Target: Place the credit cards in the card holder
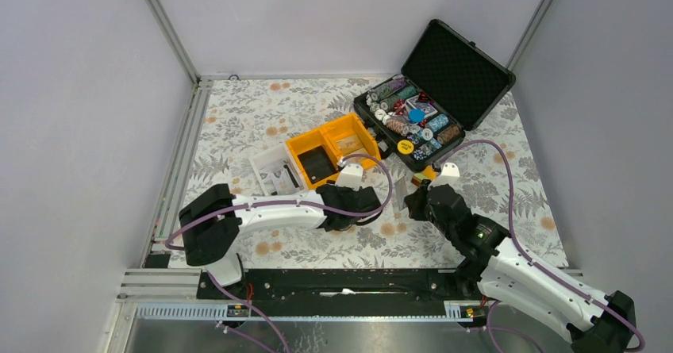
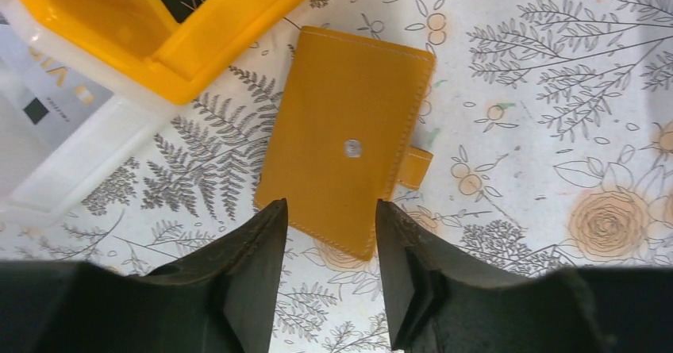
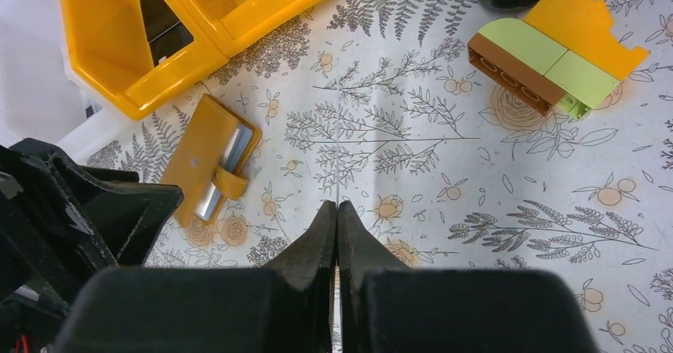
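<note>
The mustard card holder lies flat on the table, with a snap tab at its side; the right wrist view shows silvery cards along its open edge [image 3: 235,147]. My left gripper hangs over the holder's near part, fingers apart with nothing between them. Cards also show in the white tray [image 2: 59,103] and the yellow tray [image 2: 103,12] beside it. My right gripper is shut on a thin clear sheet, seen edge-on between its fingertips, over bare table to the right of the holder.
A black case [image 1: 452,63] of chips stands open at the back right. Green, brown and yellow blocks [image 3: 540,59] lie near its corner. The left gripper's body intrudes at the left of the right wrist view. The table's back left is clear.
</note>
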